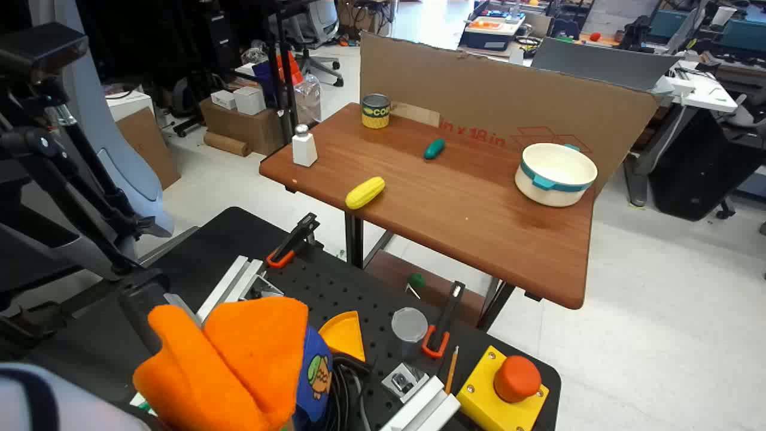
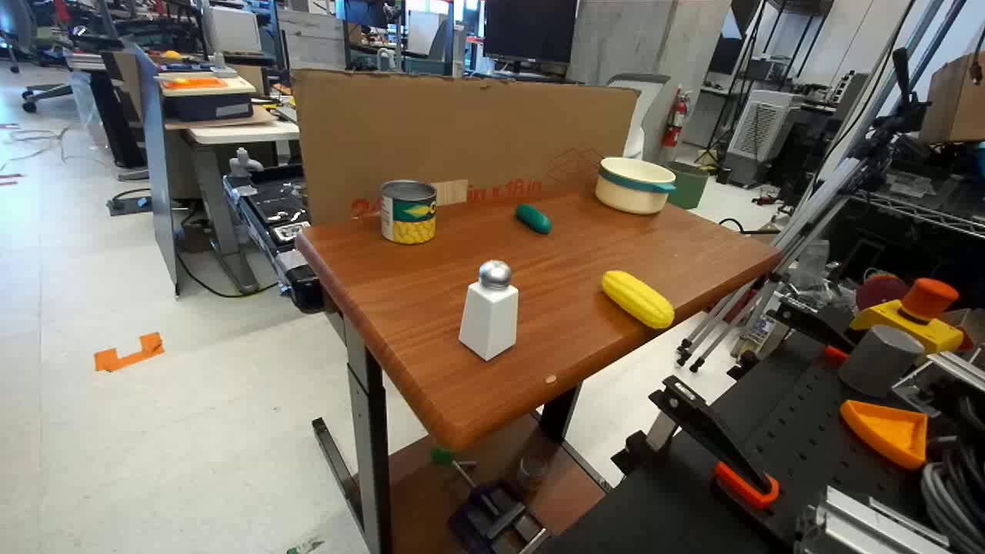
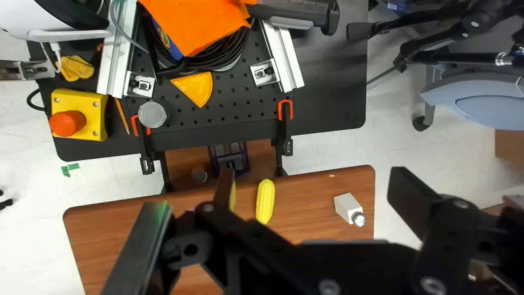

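Note:
In the wrist view my gripper is open, its dark fingers [image 3: 411, 199] spread wide with nothing held between them. It hangs above the brown table [image 2: 563, 245]; neither exterior view shows it. Beyond the gap lie a yellow corn cob [image 3: 265, 200] and a white shaker with a silver cap [image 3: 347, 206]. On the same table, exterior view 1 has a yellow-labelled can [image 1: 375, 114] at the back left, a small dark green object [image 1: 434, 148] near the back middle, and a cream pot with teal trim [image 1: 555, 176] at the right.
A cardboard sheet [image 1: 495, 93] walls the table's rear edge. Across a narrow gap stands a black workbench [image 3: 334, 88] with clamps, cables, an orange cloth [image 1: 237, 359] and a yellow box with a red button [image 1: 506, 388]. Much of the tabletop between the objects is bare.

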